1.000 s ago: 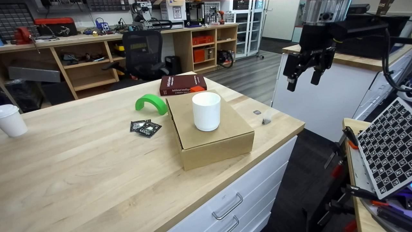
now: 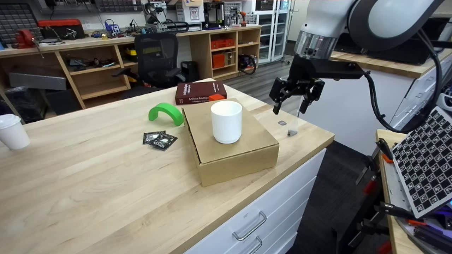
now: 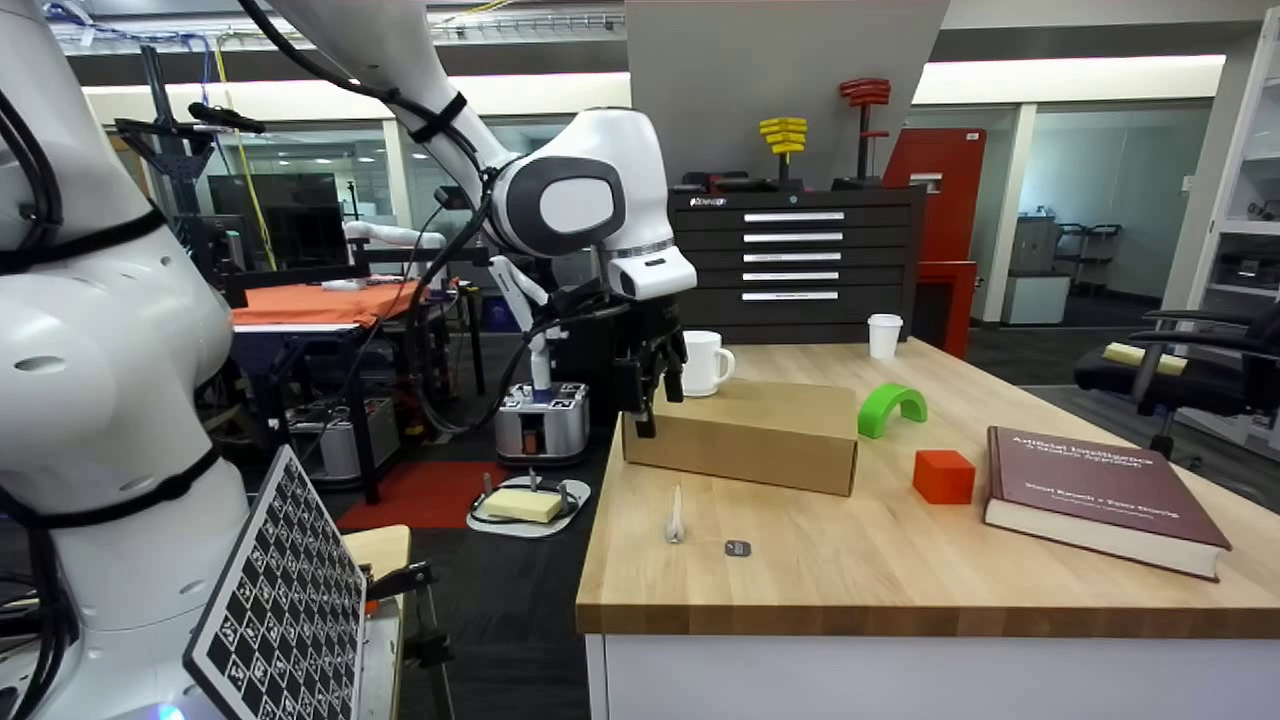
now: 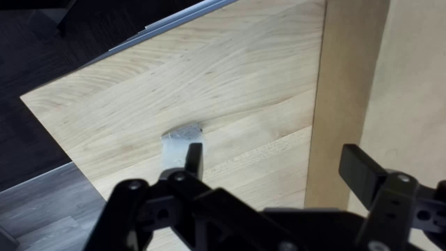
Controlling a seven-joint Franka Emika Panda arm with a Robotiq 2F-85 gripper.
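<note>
My gripper (image 2: 290, 107) hangs open over the table's right corner, nothing between its fingers. Under it lies a small pale, see-through packet like a tea bag (image 2: 292, 132), with grey matter at one end. In the wrist view the packet (image 4: 182, 134) is close to the left finger (image 4: 194, 158), which overlaps part of it. A small grey tag (image 3: 737, 548) lies near it. A white mug (image 2: 226, 122) stands upright on the flat brown cardboard box (image 2: 262, 158); its handle shows in exterior view 2. The right finger (image 4: 359, 171) appears over the box.
Beyond the box are a green arch (image 2: 166, 112), a red block (image 3: 944, 476) and a maroon book (image 3: 1098, 492). Two black sachets (image 2: 160, 139) lie left of the box, and a white paper cup (image 2: 13, 132) stands at far left. The table's near left area is clear.
My gripper has come left and down from beyond the table's right edge to above the packet, and it has turned. The things on the table have not moved.
</note>
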